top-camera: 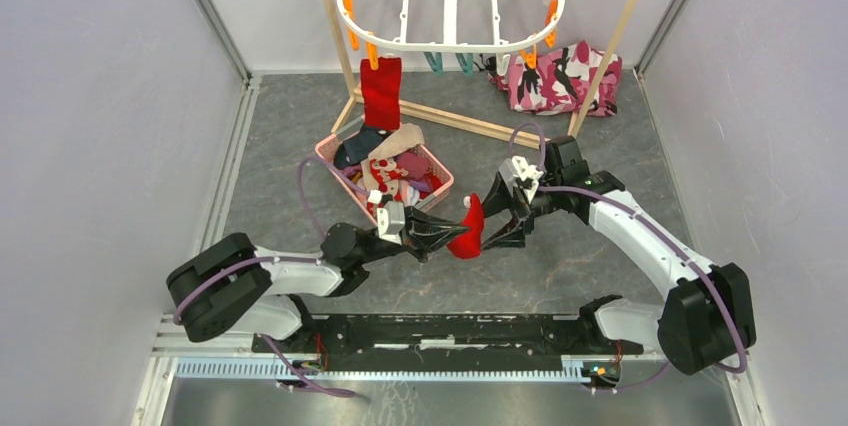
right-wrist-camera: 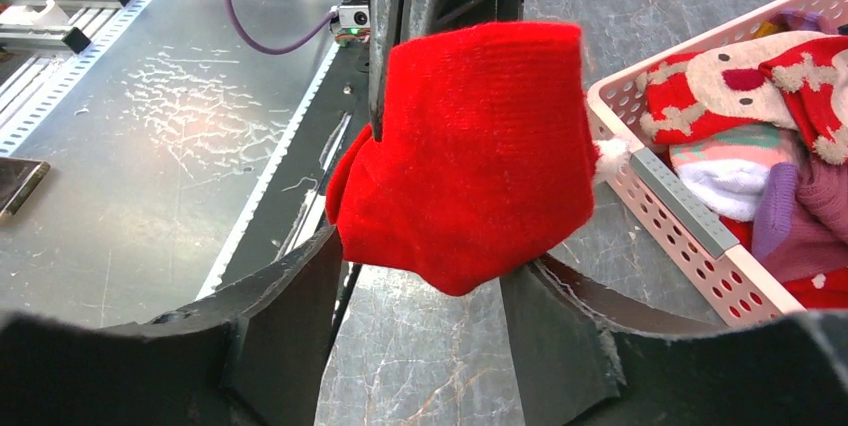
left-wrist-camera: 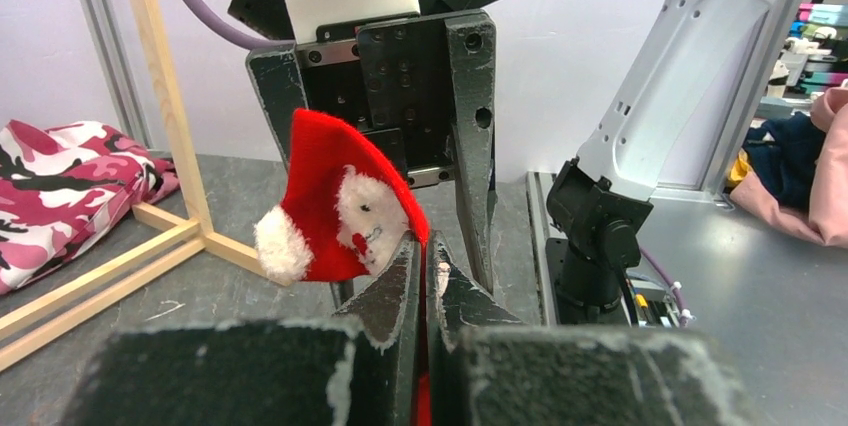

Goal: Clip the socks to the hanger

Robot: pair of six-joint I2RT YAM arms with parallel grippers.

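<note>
A red sock [top-camera: 468, 231] with a fluffy white patch and white toe hangs between my two grippers over the middle of the floor. My left gripper is shut on it, pinching the cloth at its fingertips. Facing the sock from the right, my right gripper stands open, its fingers apart on either side of the sock's lower edge. Above the scene is the white hanger [top-camera: 452, 47] with green and orange clips. Another red sock [top-camera: 381, 93] hangs at an orange clip [top-camera: 373, 55] on its left side.
A pink basket [top-camera: 440, 189] of assorted socks stands behind my left arm. The wooden stand [top-camera: 460, 120] crosses the floor farther back, with a pink camouflage bundle [top-camera: 560, 81] at its right. Floor in front of the grippers is clear.
</note>
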